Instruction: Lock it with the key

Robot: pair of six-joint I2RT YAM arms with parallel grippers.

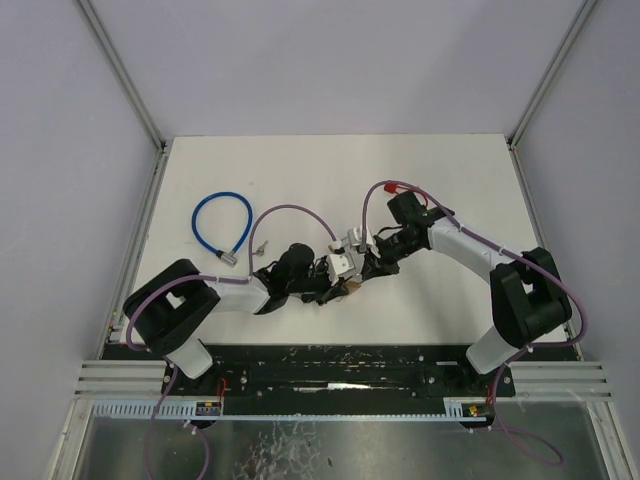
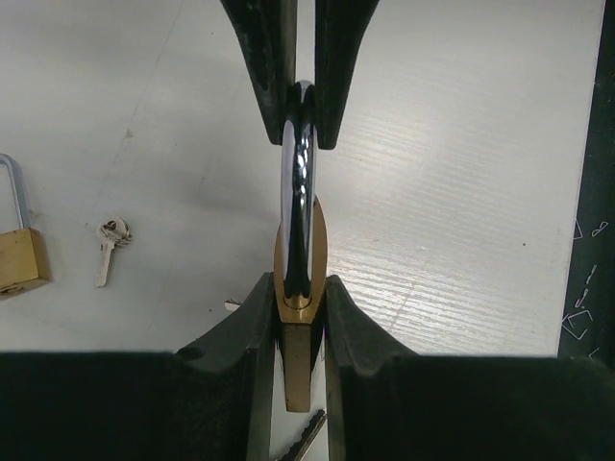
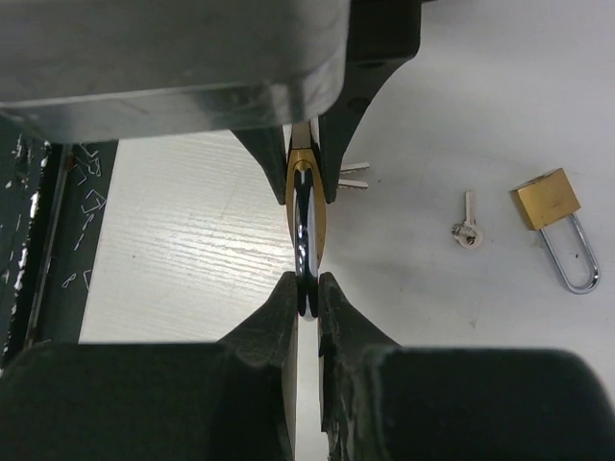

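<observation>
In the left wrist view, my left gripper is shut on the brass body (image 2: 298, 355) of a padlock, held above the table with its silver shackle (image 2: 298, 173) pointing away from the gripper. My right gripper has its fingers close on both sides of the shackle (image 3: 306, 245); whether they clamp it cannot be told. The key (image 2: 112, 245) lies flat on the table below, apart from both grippers. Beside it rests a second brass padlock (image 3: 548, 199). Keyhole and shackle ends are hidden.
A blue looped cable lock (image 1: 196, 218) lies at the left of the table, with another key (image 1: 260, 248) near it. A red item (image 1: 391, 187) sits toward the back right. More keys (image 3: 354, 174) show beyond the held padlock. The back of the table is otherwise clear.
</observation>
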